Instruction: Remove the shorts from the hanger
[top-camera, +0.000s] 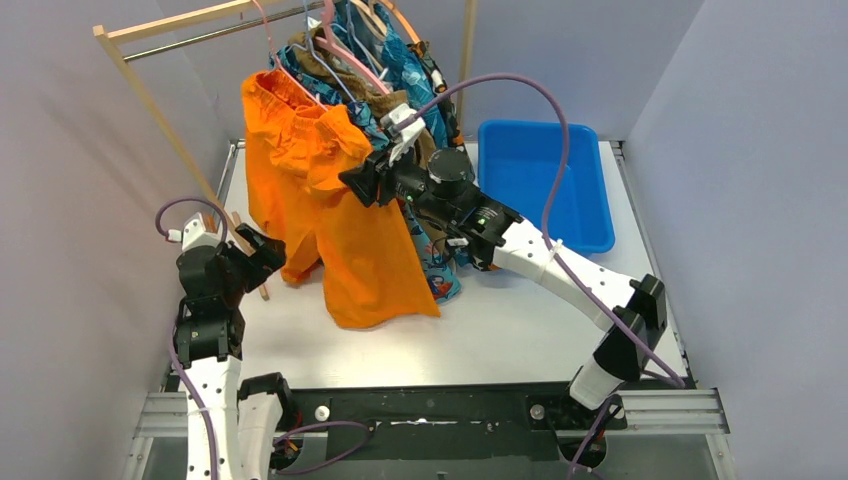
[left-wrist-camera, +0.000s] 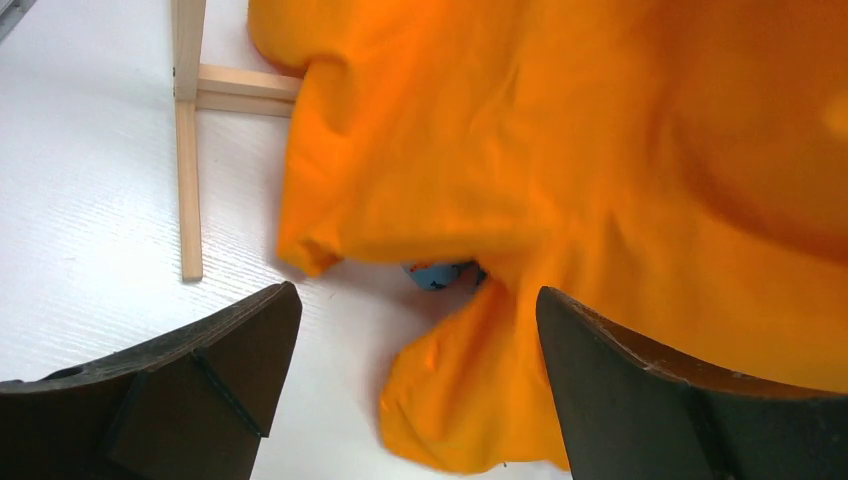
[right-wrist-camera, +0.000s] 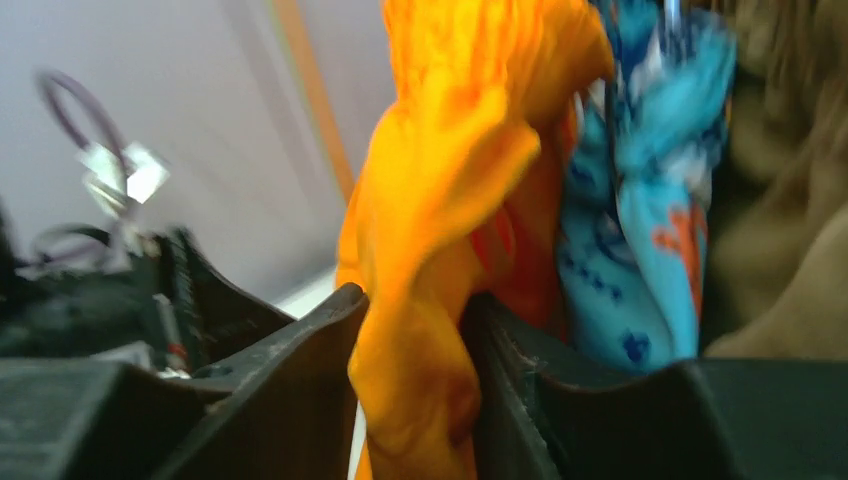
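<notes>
Orange shorts (top-camera: 290, 180) hang from the rack, their legs spread down over the table. A thin pink hanger (top-camera: 276, 55) rises above the waistband and slants down to its right; its lower part is mostly hidden. My right gripper (top-camera: 366, 184) is at the shorts' right side. In the right wrist view its fingers (right-wrist-camera: 510, 390) stand parted on both sides of an orange fold (right-wrist-camera: 415, 390), which fills the gap. My left gripper (top-camera: 272, 250) is open beside the lower left leg; in its wrist view orange cloth (left-wrist-camera: 470, 400) shows beyond the fingers.
Other garments (top-camera: 405, 75) hang close behind the shorts on several hangers. A wooden rack (top-camera: 160, 125) frames them, its foot (left-wrist-camera: 190, 200) near my left gripper. An empty blue bin (top-camera: 540, 180) stands at the back right. The front of the table (top-camera: 480, 350) is clear.
</notes>
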